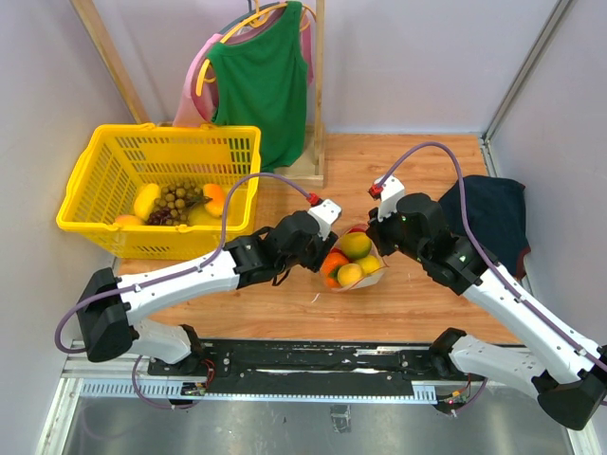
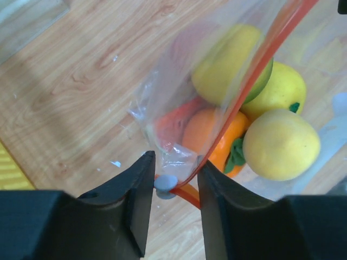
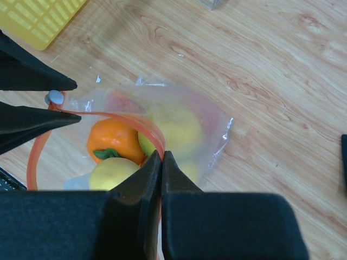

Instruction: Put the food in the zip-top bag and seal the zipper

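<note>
The clear bag [image 1: 377, 275] stands open on the table with several pieces of play food inside: an orange [image 3: 115, 139], a green-yellow mango [image 2: 225, 65] and round yellow fruits [image 2: 282, 144]. An orange-red zipper strip [image 2: 244, 92] runs along its mouth, with a grey slider [image 2: 166, 184] at the left end. Around that end stands my left gripper, part open, its fingers on either side of the strip and slider. My right gripper is shut on the zipper strip at the bag's opposite side.
A yellow basket [image 1: 85, 190] at the left holds grapes [image 1: 173, 203] and other play fruit. Behind stands a rack with a green top [image 1: 270, 85]. Dark cloth [image 1: 488, 220] lies at the right. Bare table shows in front of the bag.
</note>
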